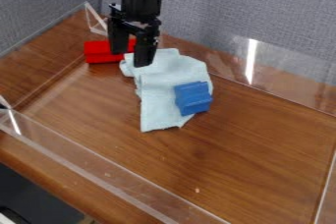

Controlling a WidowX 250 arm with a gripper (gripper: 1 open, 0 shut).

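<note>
My black gripper (130, 49) hangs at the upper middle, open, just above the back-left end of a pale, crumpled cloth (163, 86). A red block (100, 52) lies just behind and left of it, partly hidden by my fingers. A blue block (194, 98) rests on the right part of the cloth. Whether my fingertips touch the cloth is hard to tell.
The wooden table (230, 164) is clear at the front, at the right and at the left of the cloth. Clear panels and grey walls border it at the back and left.
</note>
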